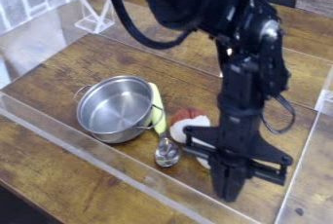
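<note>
My black gripper (228, 169) is low over the wooden table at the right, shut, its tips near the front. It covers most of a white object (198, 126) beside a small red item (184, 118). To their left lie a metal spoon or ladle (166, 153) and a pale green long item (158, 102). A steel pot (115, 107) with wire handles stands further left.
The wooden table (65, 62) is clear at the back left and front left. Clear panels border the work area at the left, front and right. A white bracket (97, 18) stands at the back left.
</note>
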